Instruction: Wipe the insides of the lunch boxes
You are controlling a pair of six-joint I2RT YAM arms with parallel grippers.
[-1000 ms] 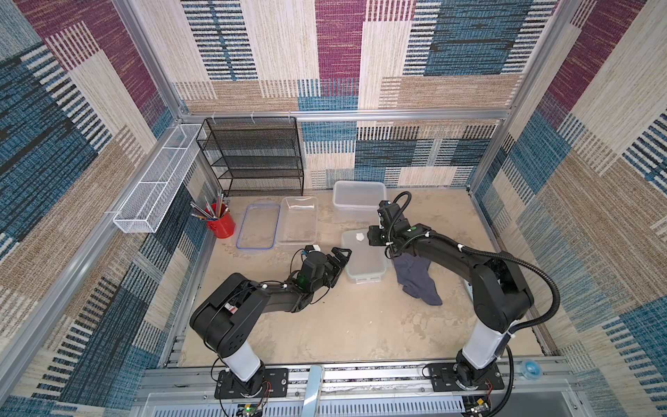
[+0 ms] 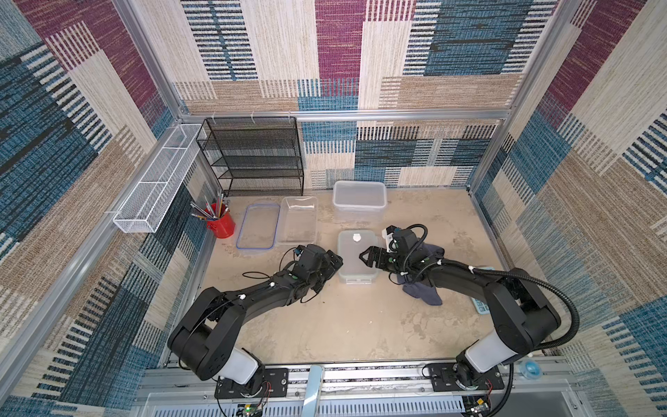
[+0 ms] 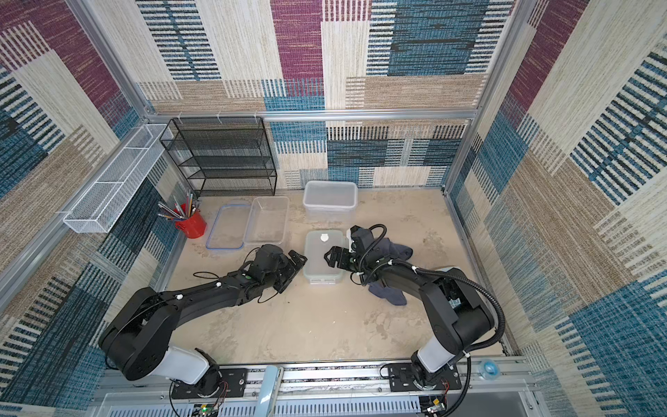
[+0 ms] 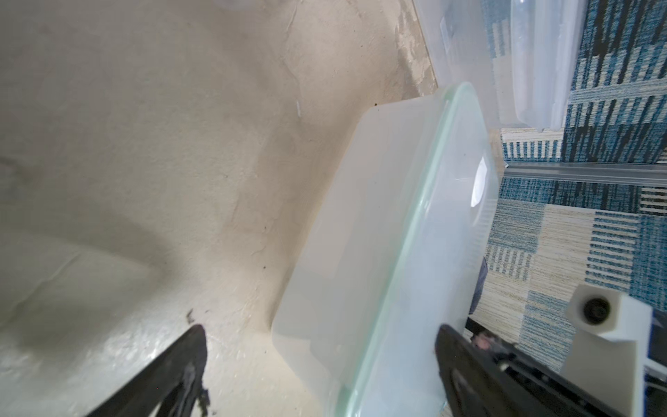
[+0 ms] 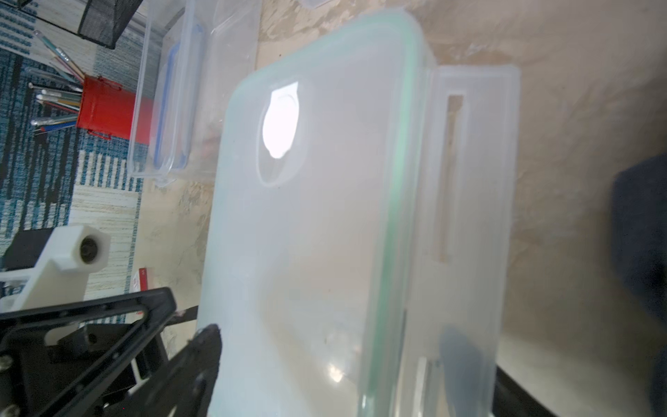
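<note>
A closed lunch box with a mint-edged translucent lid (image 2: 357, 257) stands mid-table between my grippers, its side latch flap (image 5: 472, 173) folded outward in the right wrist view. My left gripper (image 2: 332, 262) is open at the box's left side. My right gripper (image 2: 372, 257) is open at its right side, low along the flap side. An open clear box (image 2: 297, 221) and a blue-rimmed piece (image 2: 257, 226) lie to the left; another clear box (image 2: 359, 196) sits behind. A dark cloth (image 2: 421, 292) lies partly under the right arm.
A red pen cup (image 2: 221, 224), black wire rack (image 2: 252, 156) and white wire basket (image 2: 156, 177) occupy the back left. The front middle and back right of the table (image 2: 347, 326) are clear.
My right gripper has moved down toward the front along the box. My left arm has shifted left. The box sits slightly further left and straighter.
</note>
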